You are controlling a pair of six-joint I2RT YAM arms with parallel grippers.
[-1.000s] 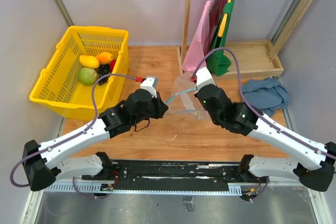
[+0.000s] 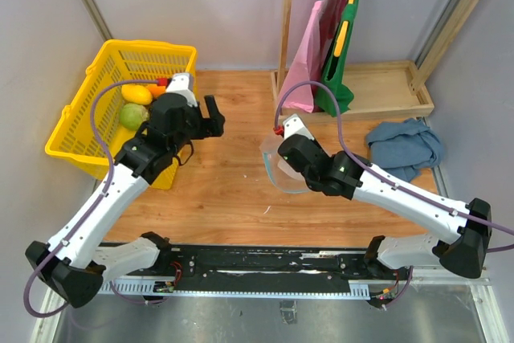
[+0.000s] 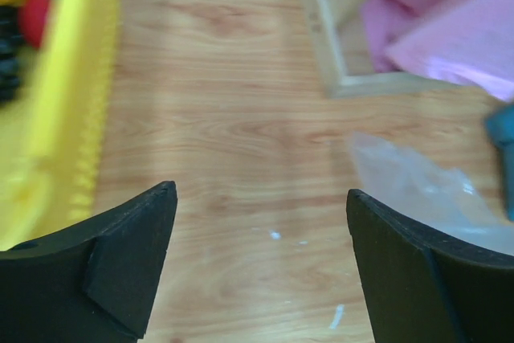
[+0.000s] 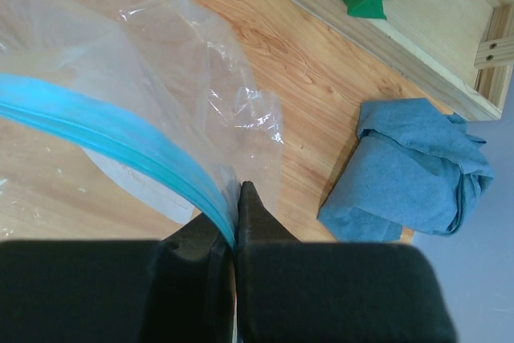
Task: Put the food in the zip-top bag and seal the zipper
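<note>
The clear zip top bag (image 4: 152, 54) with its blue zipper strip (image 4: 96, 114) hangs from my right gripper, which is shut on the bag's edge. My left gripper is open and empty, above the wood beside the yellow basket (image 2: 72, 126). In the top view the basket holds a yellow fruit (image 2: 136, 94) and a green one (image 2: 132, 116); the left arm hides part of it. A red round food (image 3: 36, 18) shows blurred in the left wrist view.
A blue folded cloth (image 2: 405, 146) lies at the right. Pink (image 2: 303, 70) and green (image 2: 337, 78) fabric items hang over a wooden tray (image 2: 389, 86) at the back. The middle of the table is largely clear.
My left gripper has let go of the bag, opened, and moved left and back toward the basket. My right gripper has shifted slightly left with the bag.
</note>
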